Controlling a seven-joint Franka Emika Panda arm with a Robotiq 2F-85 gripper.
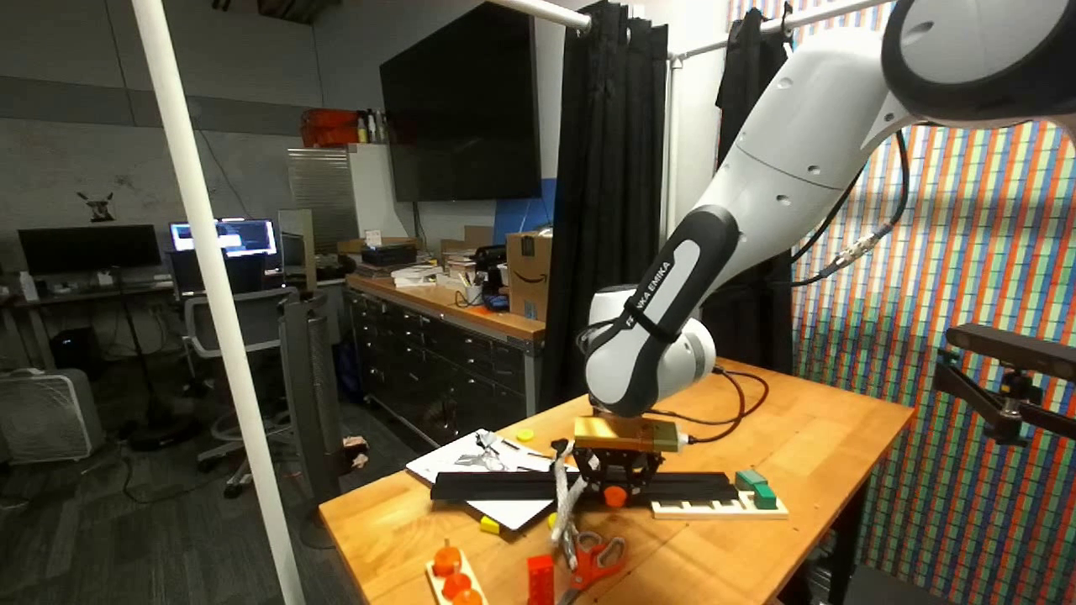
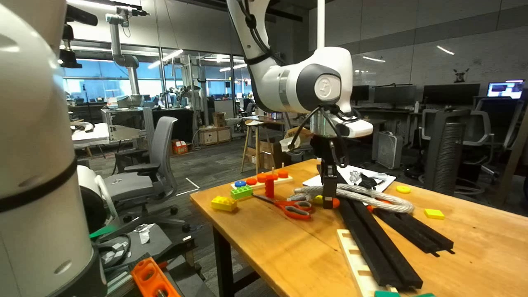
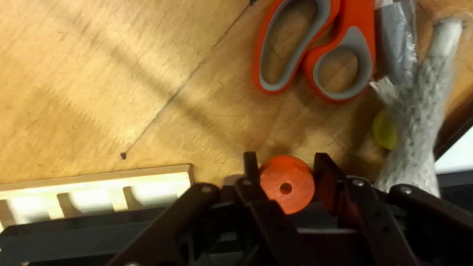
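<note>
My gripper is shut on a round orange disc (image 3: 289, 188) with a small hole in its middle, one finger at each side. In exterior view 1 the orange disc (image 1: 615, 496) shows below the gripper, in front of the long black tray (image 1: 696, 486). Exterior view 2 shows the gripper (image 2: 327, 203) low over the table, with a bit of the orange disc (image 2: 336, 203) beside the fingertips. How far the disc is above the surface is hard to tell.
Red scissors (image 3: 339, 88) and a grey rope (image 3: 414, 128) lie close by. A wooden rack (image 1: 721, 511) with green blocks (image 1: 764, 496) stands right of the gripper. A pegged board (image 1: 456, 580) with orange discs sits near the front edge. Bare tabletop (image 3: 88, 88) lies beside the scissors.
</note>
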